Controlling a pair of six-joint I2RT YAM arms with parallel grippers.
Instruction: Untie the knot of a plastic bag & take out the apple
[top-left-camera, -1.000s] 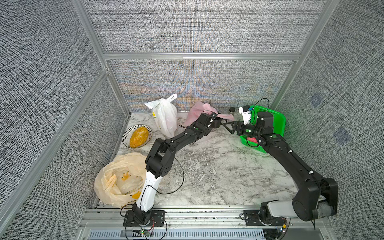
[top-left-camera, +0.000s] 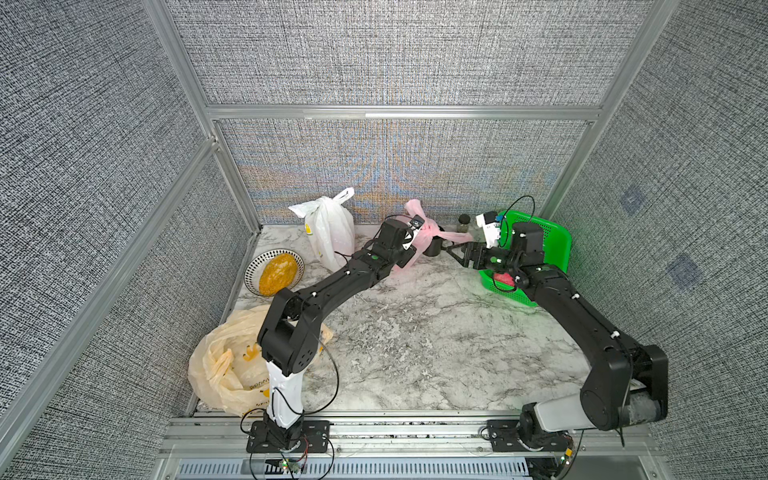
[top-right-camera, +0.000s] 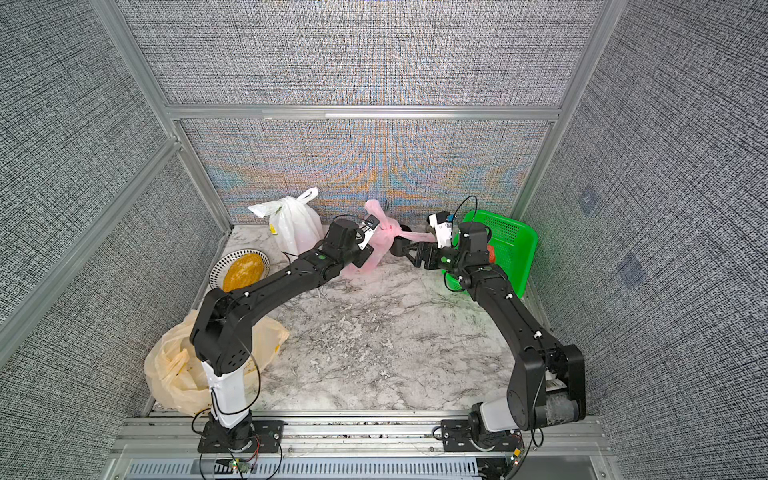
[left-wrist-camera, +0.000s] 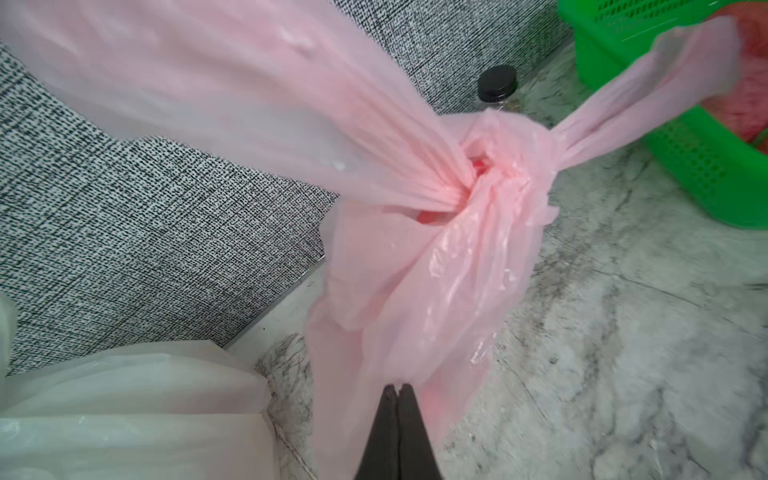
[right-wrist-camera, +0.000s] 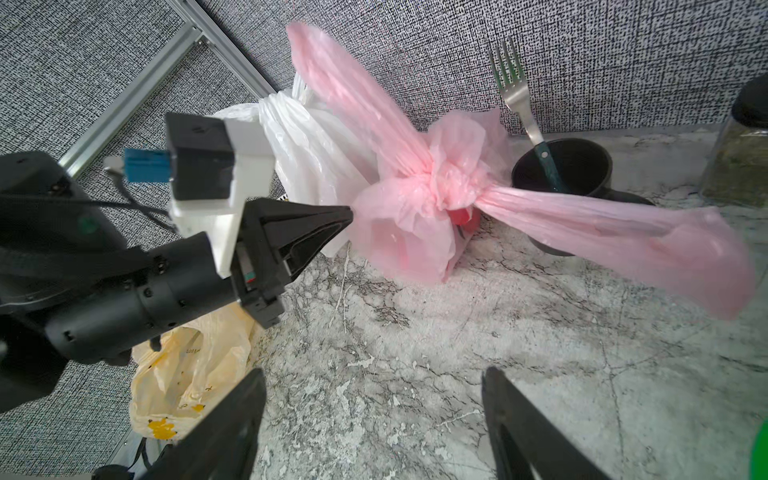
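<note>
The pink plastic bag (left-wrist-camera: 416, 312) stands near the back wall with its neck knotted, as the left wrist view shows. One long tail rises to the left and the other reaches right; something red shows through its lower side (right-wrist-camera: 460, 217). Red apples lie apart from the bag, in the green basket. My left gripper is shut at the bag's left side, below the knot; whether it touches the film, I cannot tell. My right gripper is open, right of and in front of the bag, with empty space between its fingers.
Behind the bag's right tail stands a black mug (right-wrist-camera: 596, 172) holding a fork (right-wrist-camera: 524, 112). A jar (right-wrist-camera: 740, 152), green basket (top-left-camera: 556, 248), white bag (top-left-camera: 329, 232), plate of bread (top-left-camera: 260, 289) and yellowish bag (top-left-camera: 216, 376) surround it. The front-middle table (top-left-camera: 416, 344) is clear.
My left arm has pulled back to the left. The pink bag, flatter and draped leftward before, now has one tail sticking up. The right arm has barely moved.
</note>
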